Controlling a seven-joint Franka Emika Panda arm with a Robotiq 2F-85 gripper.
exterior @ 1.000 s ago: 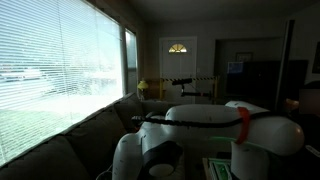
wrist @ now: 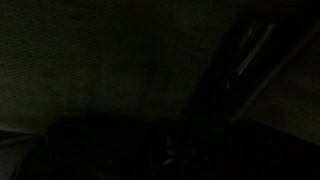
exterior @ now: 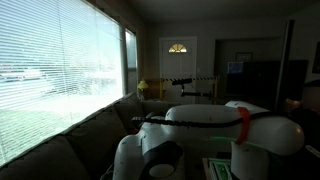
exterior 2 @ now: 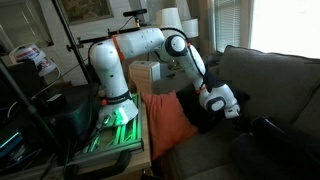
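Observation:
In exterior view 2 the white arm (exterior 2: 135,43) reaches over to the grey couch (exterior 2: 275,70). Its wrist (exterior 2: 216,97) is low above the seat, and the dark gripper (exterior 2: 240,122) lies beside a black bundle (exterior 2: 272,140), whether touching it I cannot tell. The gripper is shut, and nothing shows between its fingers. Dark grey fabric (wrist: 110,60) fills most of the very dim wrist view, with a black shape (wrist: 240,65) slanting across its right side. In exterior view 1 the arm (exterior: 250,130) hides the gripper.
A red cushion (exterior 2: 168,122) leans on the couch left of the wrist, with a black cushion (exterior 2: 195,105) behind it. The arm's base stands on a table (exterior 2: 110,158) at the left. A bare stretch of seat (exterior 2: 190,158) shows in front. Lampshades (exterior 2: 168,18) stand behind.

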